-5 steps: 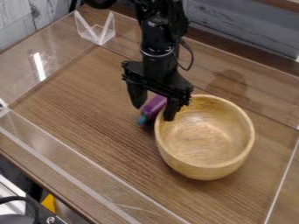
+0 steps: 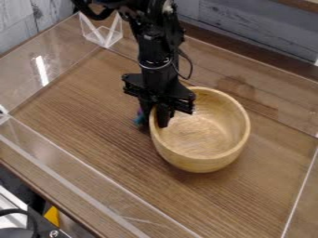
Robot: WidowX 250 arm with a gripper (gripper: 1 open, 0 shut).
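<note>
The black gripper is at the rim of a light wooden bowl, its fingers down at the bowl's upper-left edge and shut, apparently on that rim. A small purple and teal object lies just left of the bowl, mostly hidden behind the gripper.
The wooden table is clear to the left and at the front right. A clear plastic holder stands at the back left. Walls bound the back, and cables lie at the lower left corner.
Over the last second the bowl and gripper have moved left and up in the view, bringing the bowl against the small purple object, which is now more hidden.
</note>
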